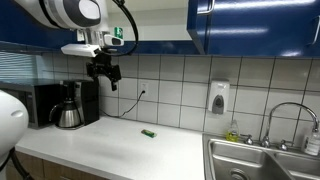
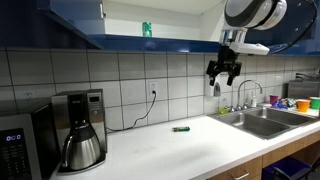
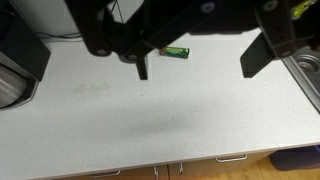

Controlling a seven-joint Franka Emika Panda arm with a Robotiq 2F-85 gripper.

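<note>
High above the white counter (image 1: 130, 143) hangs my gripper. In the wrist view its two black fingers stand wide apart, with the counter and a small green object far below between them. A small green object (image 3: 175, 52), perhaps a marker or a battery pack, lies on the counter toward the back wall. The same green object (image 1: 148, 133) shows in exterior view 1, well below and apart from the gripper, and exterior view 2 has it (image 2: 181, 128) near the tiled wall.
A coffee maker (image 2: 82, 130) and a microwave (image 2: 18, 138) stand at one end, a sink (image 1: 240, 158) at the other. Blue cabinets (image 1: 262, 28) hang overhead. A cable (image 2: 148, 110) runs down the wall. The counter's middle is clear.
</note>
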